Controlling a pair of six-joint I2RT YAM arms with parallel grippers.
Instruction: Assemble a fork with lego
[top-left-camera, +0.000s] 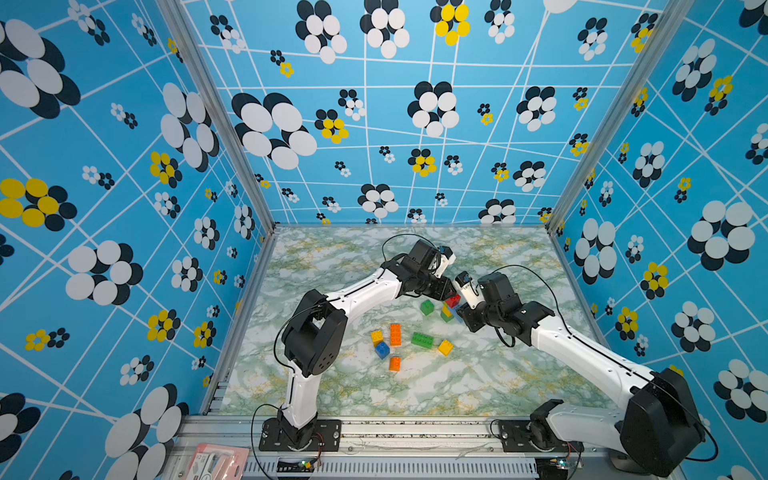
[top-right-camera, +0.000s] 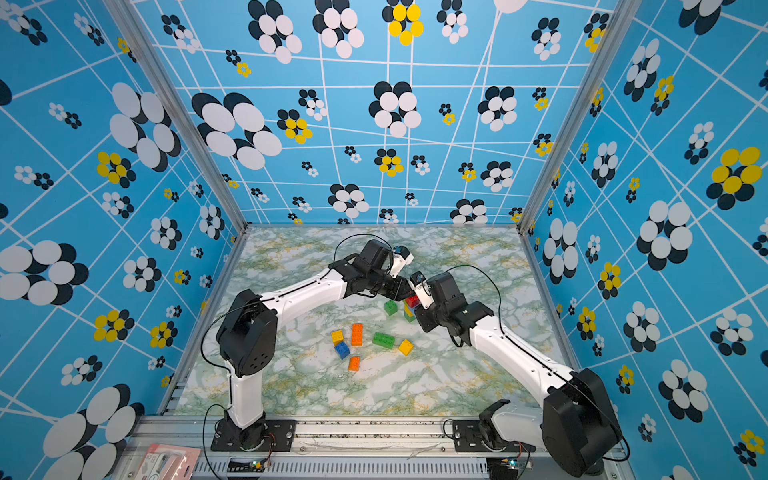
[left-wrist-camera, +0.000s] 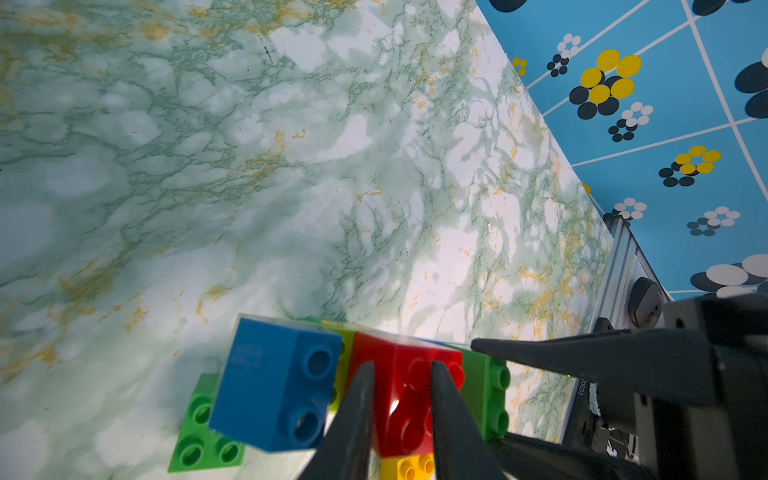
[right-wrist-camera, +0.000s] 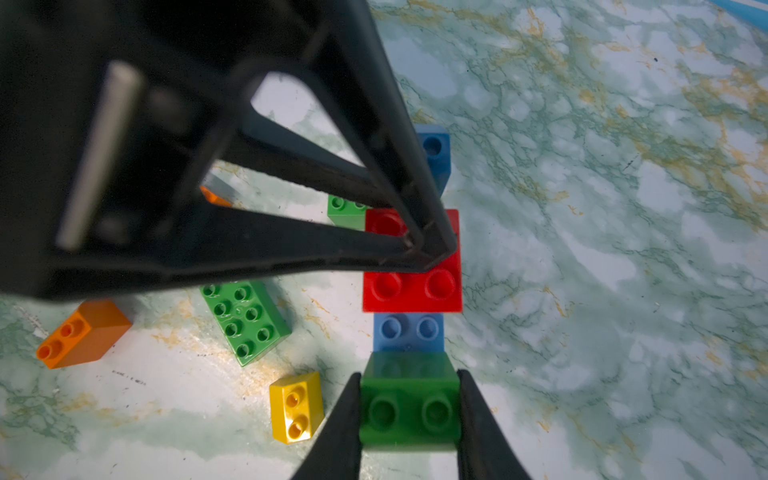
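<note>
In the left wrist view my left gripper is shut on a red brick (left-wrist-camera: 393, 384). A blue brick (left-wrist-camera: 276, 388) stands to one side of the red one, with a yellow-green piece between them. My right gripper is shut on a green brick (right-wrist-camera: 409, 436) in the right wrist view. Between the green and red bricks shows a blue piece (right-wrist-camera: 408, 329), in line with both. The black fingers of the left gripper cover part of the red brick's studded top. How firmly the pieces are joined cannot be told.
A green 2x4 brick (right-wrist-camera: 244, 320), a yellow brick (right-wrist-camera: 296, 406) and an orange brick (right-wrist-camera: 84, 332) lie loose nearby. More loose pieces, including a blue brick (top-left-camera: 382, 349) and a long orange brick (top-left-camera: 395, 334), lie in front. The marble table's back right is clear.
</note>
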